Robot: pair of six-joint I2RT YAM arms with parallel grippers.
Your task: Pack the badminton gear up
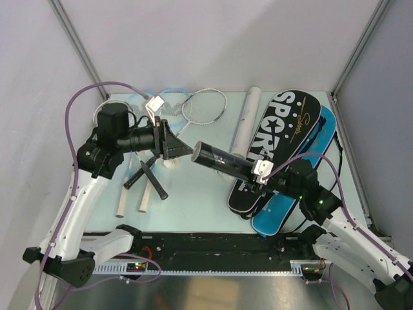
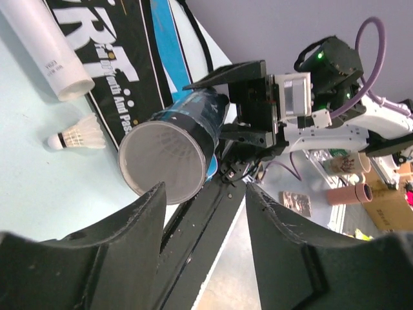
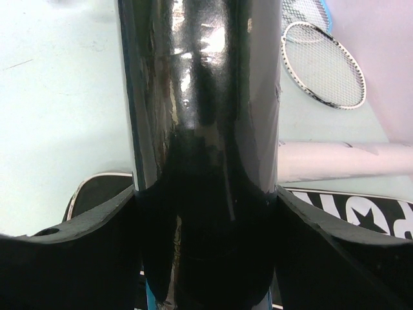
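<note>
A black shuttlecock tube point(image 1: 222, 161) is held in my right gripper point(image 1: 258, 177), shut round it; in the right wrist view it point(image 3: 203, 129) fills the middle. My left gripper point(image 1: 179, 147) stands open just left of the tube's round end, apart from it; in the left wrist view that end point(image 2: 161, 158) faces its fingers. Black SPORT bag point(image 1: 277, 129) and blue bag point(image 1: 281, 210) lie at the right. Rackets point(image 1: 206, 121) and a white tube point(image 1: 248, 110) lie at the back. A shuttlecock point(image 2: 80, 134) lies beside the white tube.
Several racket handles point(image 1: 151, 181) lie below my left arm. The table point(image 1: 193, 213) is clear at its front middle. Walls bound the back and both sides.
</note>
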